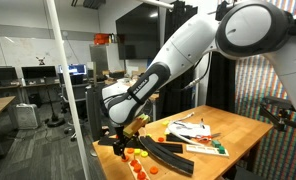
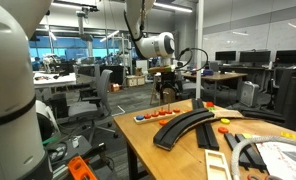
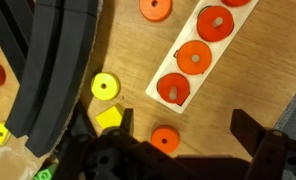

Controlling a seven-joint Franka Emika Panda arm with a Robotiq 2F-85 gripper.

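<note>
In the wrist view my gripper is open, its dark fingers far apart. An orange disc (image 3: 165, 138) lies on the wooden table between them in the picture, and nothing is held. Just ahead is a pale strip (image 3: 184, 75) carrying red-orange discs, including a red one (image 3: 173, 88) with a small peg at its centre. To the left sit a round yellow disc (image 3: 106, 86) and a yellow square block (image 3: 110, 117). Exterior view 1 has the gripper (image 1: 119, 147) low over the table's left end, near several orange and red discs.
Curved black track pieces (image 3: 58, 75) lie left of the discs. Another orange disc (image 3: 155, 8) is near the top of the wrist view. White trays (image 2: 216, 164) and a grey tube (image 2: 250, 140) occupy the table's other part. Bare wood (image 3: 258, 75) shows right of the strip.
</note>
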